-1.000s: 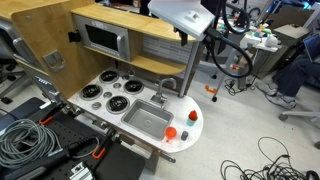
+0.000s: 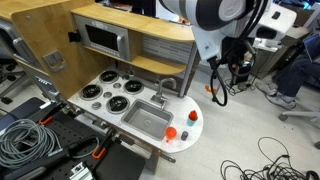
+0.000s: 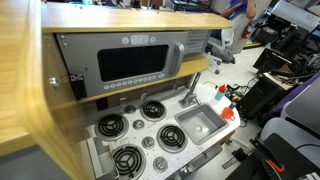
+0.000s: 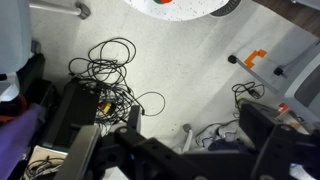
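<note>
The white arm reaches in from the top of exterior view 1, and my dark gripper hangs in the air to the right of the toy kitchen, over the floor. In the wrist view my gripper stands open, its dark fingers (image 4: 132,122) well apart with only floor showing between them. On the white counter beside the grey sink (image 2: 150,120) sit a small blue and red item (image 2: 191,119), a round orange-red item (image 2: 171,133) and a small dark item (image 2: 185,135). All of them are apart from the gripper.
Behind the sink rises a faucet (image 2: 164,90). Stove burners (image 3: 173,136) lie left of it, below a microwave (image 3: 130,63) and wooden shelf (image 2: 155,44). Cables (image 2: 265,172) litter the floor on the right. Loose grey cable (image 2: 25,148) coils at the front left.
The arm has swung to the right, and its wrist has turned over the last second. The counter items have stayed where they were.
</note>
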